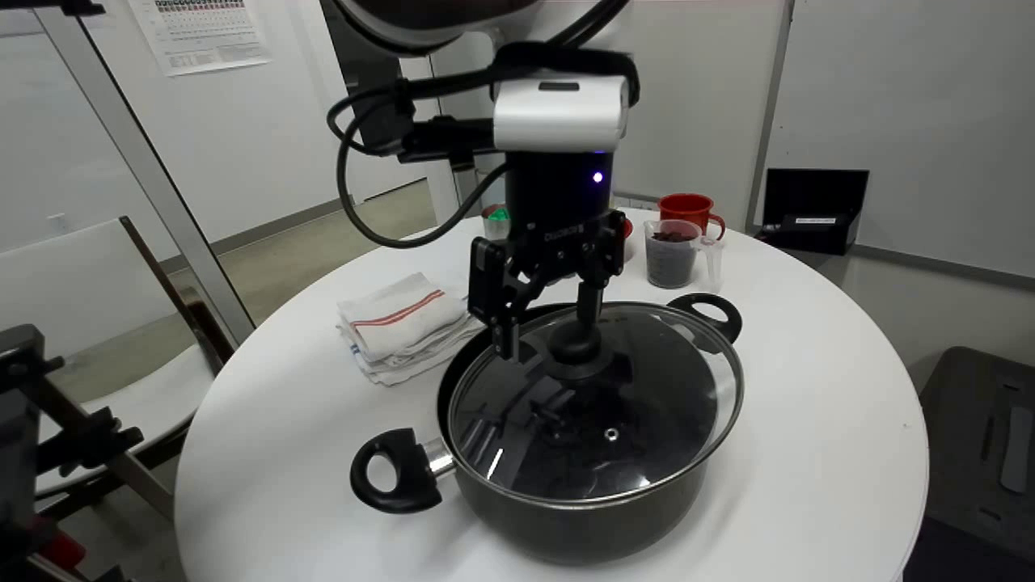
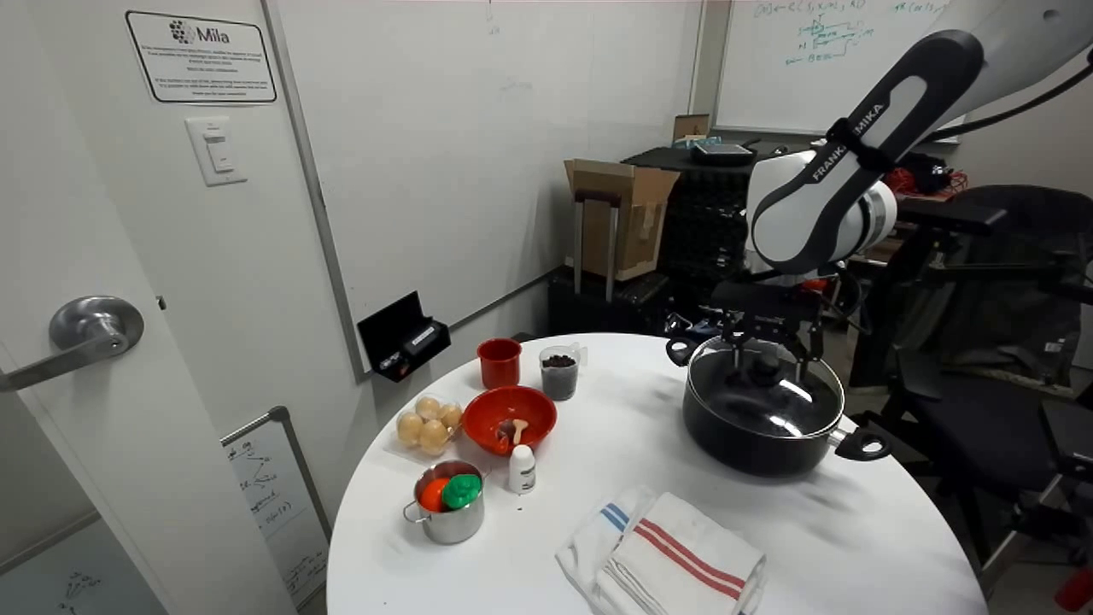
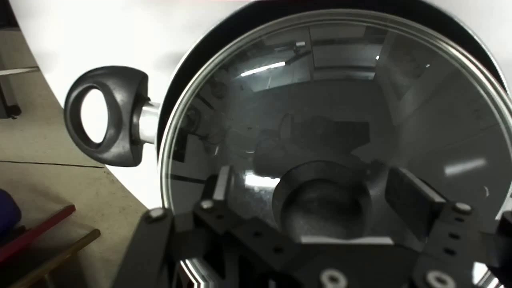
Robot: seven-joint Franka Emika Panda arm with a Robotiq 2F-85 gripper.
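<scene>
A dark pot (image 1: 582, 529) stands on the white table with a glass lid (image 1: 640, 436) resting off-centre on it, so a dark gap shows along one side of the rim. The lid's round black knob (image 3: 322, 206) lies between the two fingers of my gripper in the wrist view. Those fingers are spread wide, with clear space on both sides of the knob. From the side, the open gripper (image 1: 546, 328) hangs low over the lid, its fingertips near knob height. In the other exterior view the knob (image 2: 764, 369) also shows between the fingers.
Folded towels (image 1: 403, 325) lie beside the pot. Farther off stand a red bowl (image 2: 533, 410), a red mug (image 2: 499, 365), a measuring cup (image 2: 558, 379), a white bottle (image 2: 522, 471) and a small metal pot (image 2: 453, 524). The pot's side handle (image 3: 105, 115) sticks out over the table.
</scene>
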